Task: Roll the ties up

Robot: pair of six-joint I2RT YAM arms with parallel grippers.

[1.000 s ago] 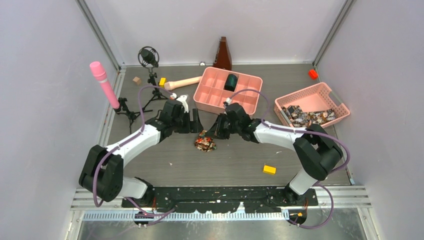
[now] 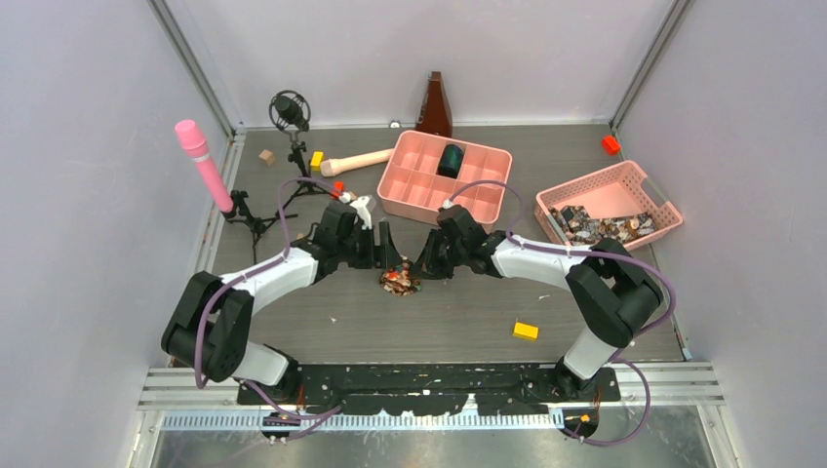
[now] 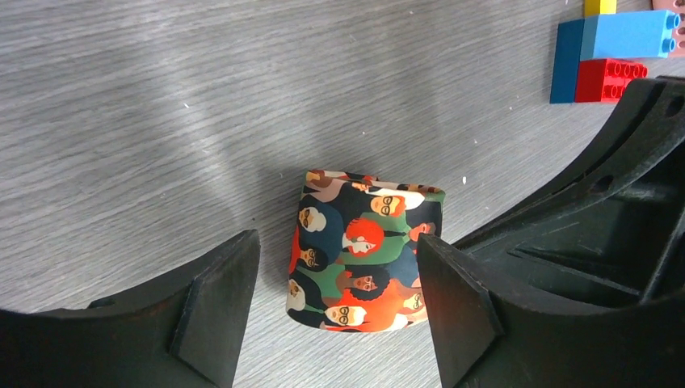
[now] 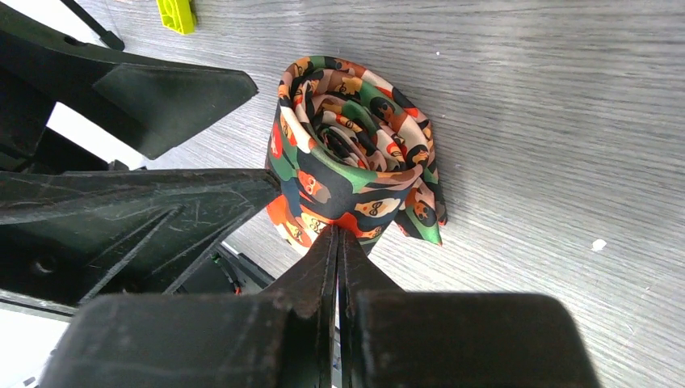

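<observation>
A tie with printed faces (image 2: 400, 284) stands on the table as a loose roll, its folded layers showing from above in the right wrist view (image 4: 355, 190). My left gripper is part open above the roll, one finger on each side, with no grip on it visible. At the roll's right side, my right gripper (image 2: 421, 265) has its fingers together; in its wrist view the fingertips (image 4: 327, 242) meet at the roll's outer wall, apparently pinching a thin layer. The exact contact is partly hidden.
Behind the arms stands a pink divided box (image 2: 417, 146) holding a dark roll (image 2: 451, 161). A pink basket (image 2: 624, 177) with patterned cloth is at the right. A yellow block (image 2: 526, 331) lies front right. Front-left table is clear.
Both grippers have come slightly down and toward the front, closer to the roll. My left arm has also shifted a little right. The roll stays in about the same place.
</observation>
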